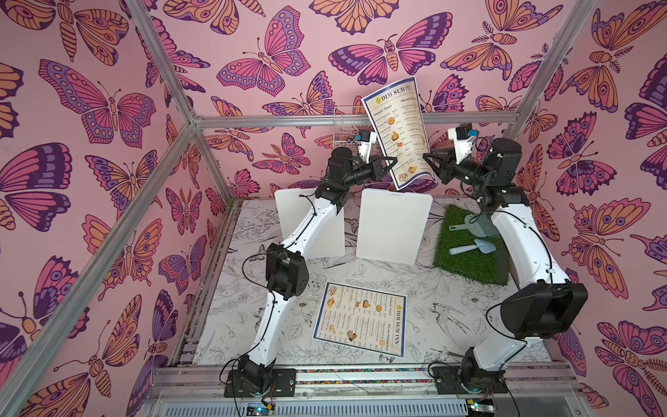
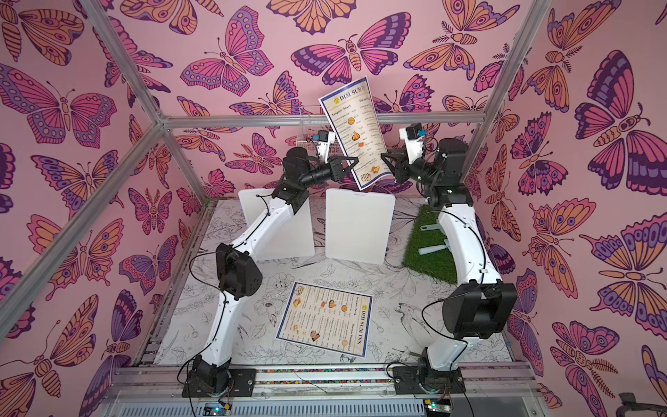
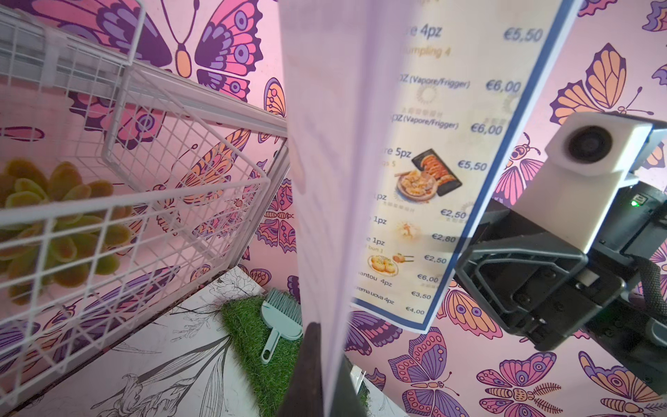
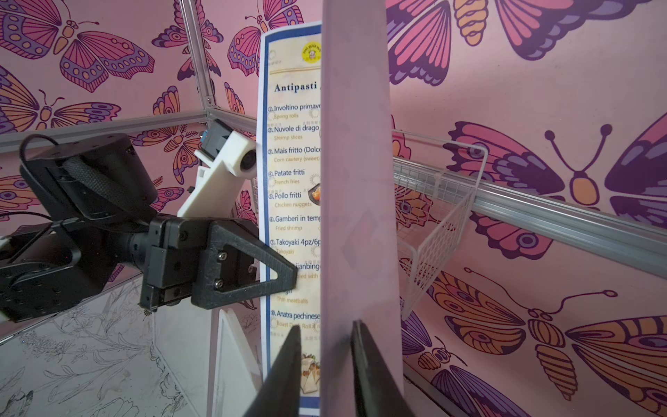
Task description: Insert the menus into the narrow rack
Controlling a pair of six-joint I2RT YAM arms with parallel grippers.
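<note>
A cream "DIM SUM INN" menu (image 1: 397, 132) with a blue border is held up at the back, bent along its length and tilted. My left gripper (image 1: 394, 162) is shut on its left edge; in the left wrist view the sheet runs between the fingers. At the opposite edge stands my right gripper (image 1: 428, 161), its fingers (image 4: 285, 371) parted with the sheet's edge between them. A second menu (image 1: 361, 319) lies flat on the table's front part. Two white upright panels (image 1: 394, 226) stand behind it.
On the back wall hangs a white wire basket (image 3: 194, 201) with a succulent plant (image 3: 66, 229), left of the raised menu. A green turf mat (image 1: 451, 267) with a dustpan and a trowel-like tool lies at the right. Table around the flat menu is clear.
</note>
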